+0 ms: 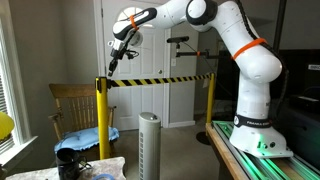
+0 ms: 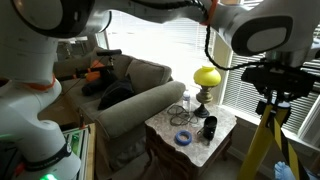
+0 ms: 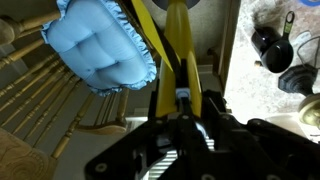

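A yellow stanchion post (image 1: 104, 135) stands left of the middle in exterior view 1. From its head a black-and-yellow barrier belt (image 1: 160, 81) runs taut to a second yellow post (image 1: 211, 100). My arm reaches far out, and my gripper (image 1: 109, 74) is at the first post's head. In the wrist view the gripper looks shut at the belt's end beside the yellow post (image 3: 180, 30); the exact part between the fingers is hard to make out. Exterior view 2 shows the gripper (image 2: 266, 107) above the post (image 2: 262, 145).
Behind the post is a wooden chair (image 1: 70, 97) with a blue cushion (image 3: 98, 45). A small table (image 2: 190, 148) holds a black mug (image 2: 210, 127), a blue ring (image 2: 183, 138) and a yellow lamp (image 2: 206, 78). A grey cylinder (image 1: 149, 145) stands nearer the camera.
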